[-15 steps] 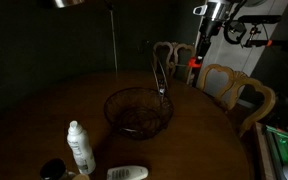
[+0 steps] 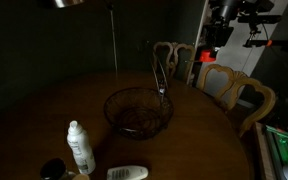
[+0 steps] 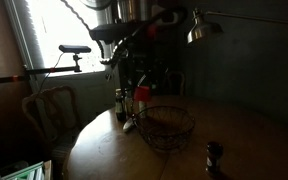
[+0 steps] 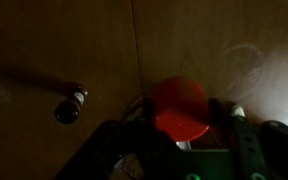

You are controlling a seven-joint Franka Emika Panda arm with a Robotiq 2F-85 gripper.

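A small red object [image 2: 207, 56] hangs in the air beyond the wire basket, toward the chairs, in the first exterior view. My gripper [image 2: 211, 48] is above it, shut on it. The wrist view shows the red object [image 4: 180, 108] with a rounded face between the dark fingers, which are hard to make out. From the other side, the red object [image 3: 141, 94] appears above the table near the basket's rim. The black wire basket [image 2: 137, 112] rests on the table and looks empty.
A white bottle [image 2: 81, 147] stands near the front, with a white item [image 2: 127, 173] lying beside it. One dark bottle [image 3: 214, 157] is apart from the basket. Wooden chairs [image 2: 219, 85] line the far edge. A metal lamp [image 3: 204, 27] hangs overhead.
In the first exterior view, the arm and the red object have moved right and slightly up. The basket and bottles have stayed put.
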